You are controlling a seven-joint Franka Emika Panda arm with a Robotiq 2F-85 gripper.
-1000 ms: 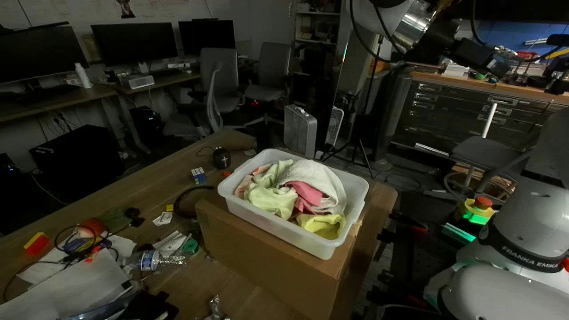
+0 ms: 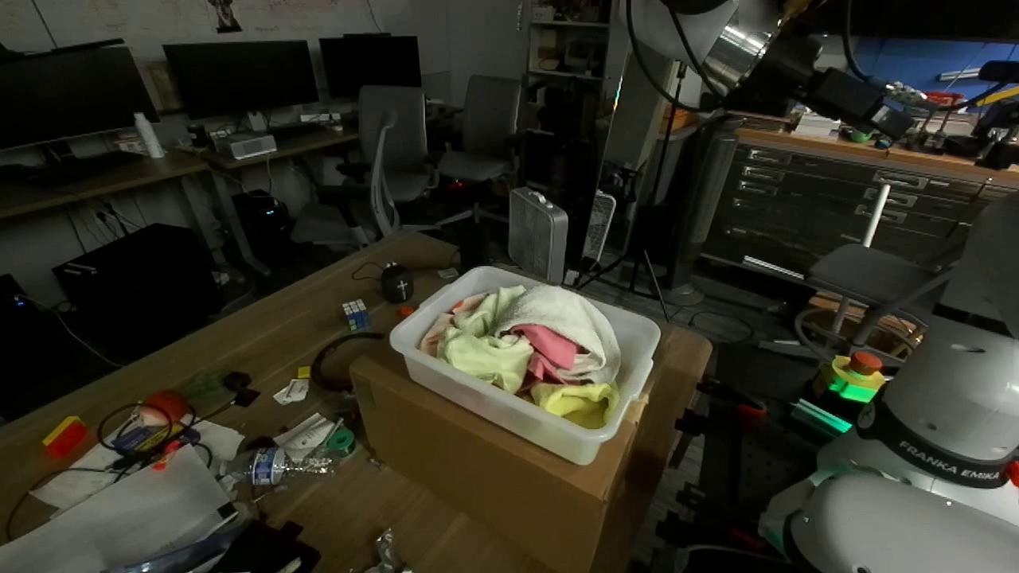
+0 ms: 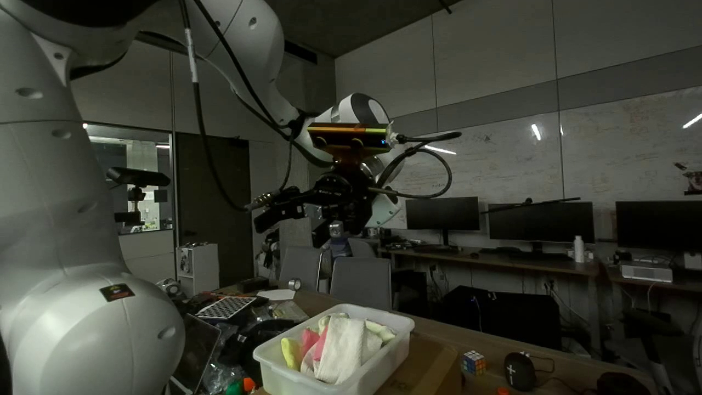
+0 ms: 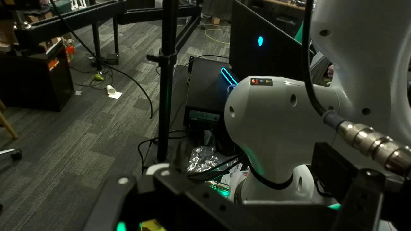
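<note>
Crumpled cloths fill a white plastic bin [image 2: 430, 355]: a white towel [image 2: 578, 320], a pale green cloth [image 2: 487, 358], a pink cloth [image 2: 549, 345] and a yellow cloth [image 2: 578, 401]. From the other side, the white towel [image 3: 342, 349] hangs down inside the bin. My gripper [image 3: 279, 214] is high above the bin, well clear of it, and points sideways toward the arm's base. In the wrist view its black fingers [image 4: 332, 165] stand apart, with nothing visible between them; the bin is outside that view.
The bin stands on a cardboard box [image 2: 478, 468] on the wooden table. A Rubik's cube [image 2: 355, 314] and a black speaker [image 2: 397, 282] sit to the left of it. Cables, papers and a plastic bottle [image 2: 272, 466] clutter the left. Below the gripper are the robot's base and black frame posts [image 4: 165, 96].
</note>
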